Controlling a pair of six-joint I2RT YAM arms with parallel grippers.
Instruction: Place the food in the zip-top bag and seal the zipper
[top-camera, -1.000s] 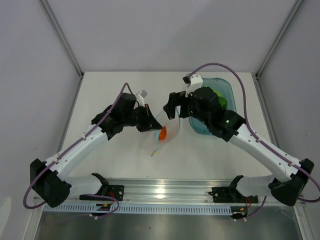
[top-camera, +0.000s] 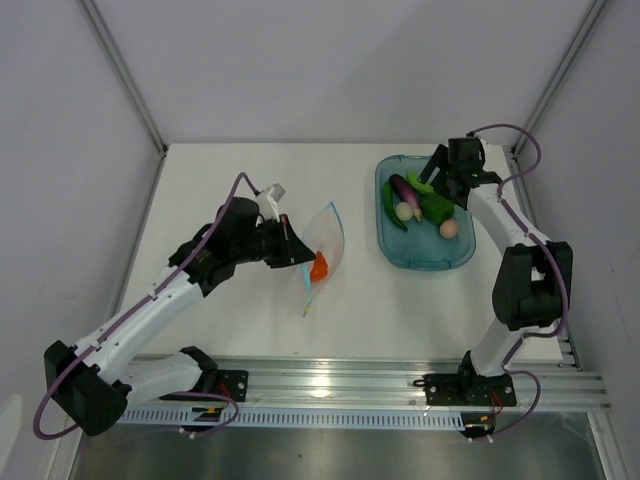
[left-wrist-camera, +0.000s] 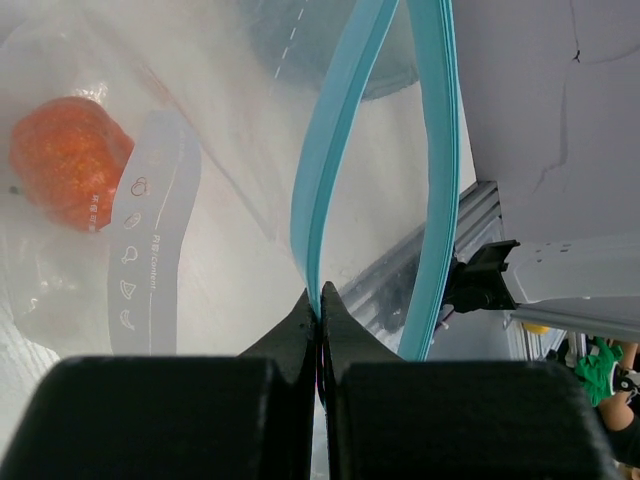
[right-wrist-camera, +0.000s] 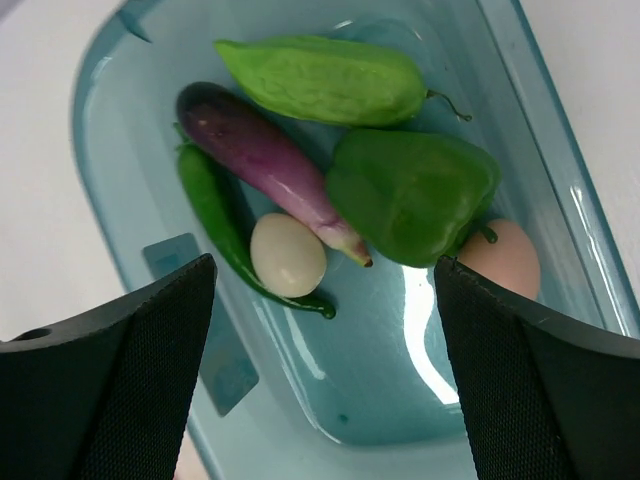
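A clear zip bag (top-camera: 327, 240) stands on the table with an orange item (left-wrist-camera: 70, 160) inside. My left gripper is shut on the rim of its cyan zipper strip (left-wrist-camera: 435, 150), holding the mouth apart. My right gripper (top-camera: 440, 160) is open over the blue tray (top-camera: 420, 255). In the right wrist view the tray holds an eggplant (right-wrist-camera: 260, 160), green chili (right-wrist-camera: 215, 215), green pepper (right-wrist-camera: 405, 190), long light-green vegetable (right-wrist-camera: 320, 80), white egg (right-wrist-camera: 287, 252) and brown egg (right-wrist-camera: 500, 255).
The white table (top-camera: 230, 170) is clear at the back left and at the front, right of the bag.
My right gripper has moved from beside the bag to above the back of the tray. The left gripper has shifted slightly left with the bag.
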